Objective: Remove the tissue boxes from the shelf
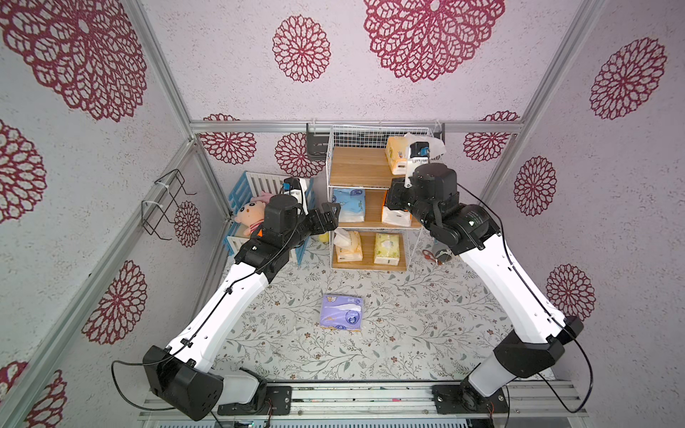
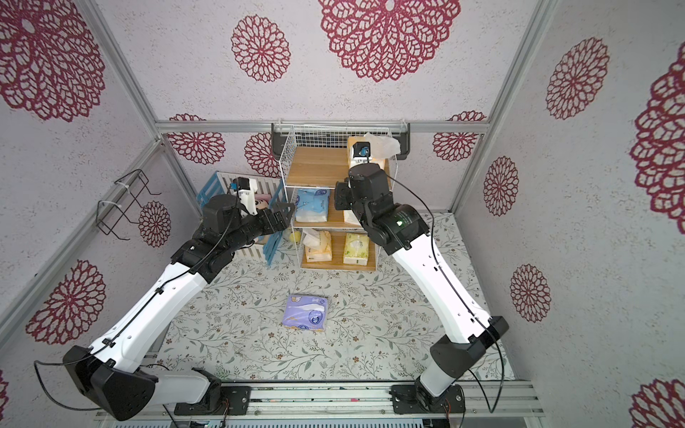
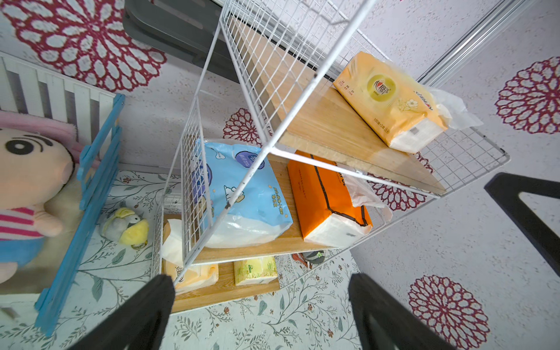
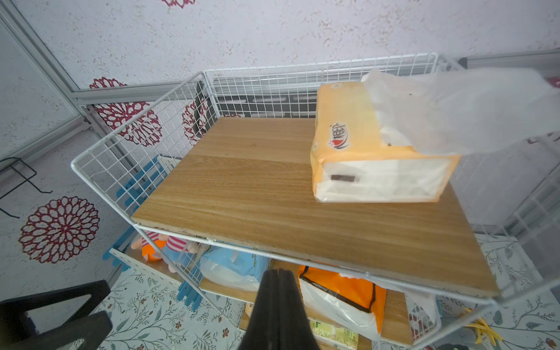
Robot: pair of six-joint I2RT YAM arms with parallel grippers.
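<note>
The white wire shelf holds a yellow tissue pack point(image 4: 355, 175) on the top board point(image 4: 245, 198), a blue pack point(image 3: 242, 192) and an orange pack point(image 3: 320, 204) on the middle board, and two pale yellow packs point(image 3: 253, 269) at the bottom. A purple pack point(image 1: 341, 311) lies on the floor mat. My left gripper is open, left of the shelf, its fingers wide apart in its wrist view. My right gripper is shut, nothing visible between its fingers, in front of the top board and left of the yellow pack.
A blue-and-white crib point(image 3: 99, 180) with plush toys point(image 3: 29, 192) stands left of the shelf. A small yellow-grey toy point(image 3: 128, 227) lies beside it. Small objects lie right of the shelf. The front mat is clear around the purple pack.
</note>
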